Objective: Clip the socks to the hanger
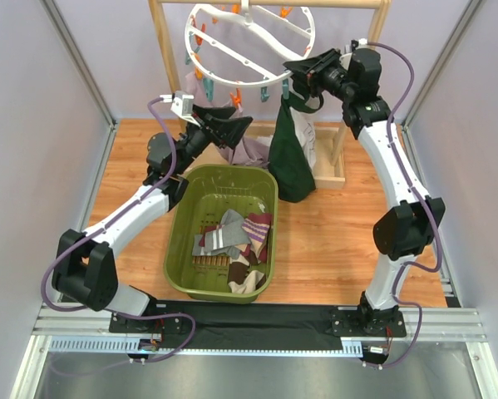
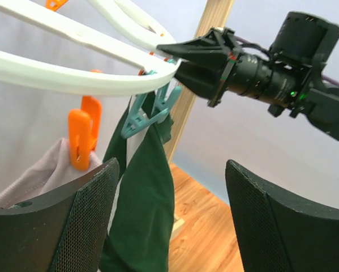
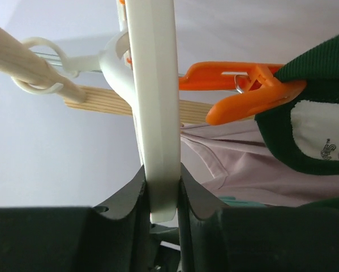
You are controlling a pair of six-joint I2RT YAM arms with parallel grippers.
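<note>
The white round hanger (image 1: 257,84) carries orange clips (image 3: 254,96) and teal clips (image 2: 141,119), with a dark green garment (image 1: 290,166) and pink cloth (image 2: 44,170) hanging below. My right gripper (image 1: 303,71) is shut on the hanger's white rim, seen filling the gap in the right wrist view. My left gripper (image 1: 236,116) hangs left of the garments, apart from the hanger, its fingers parted with nothing between them in the left wrist view. Several grey, striped and brown socks (image 1: 224,237) lie in the green bin.
The green bin (image 1: 178,274) sits in the middle of the wooden floor. A wooden rack (image 1: 161,41) holds the hanger, above a wooden box (image 1: 332,179). Bare floor (image 1: 373,249) shows at the right.
</note>
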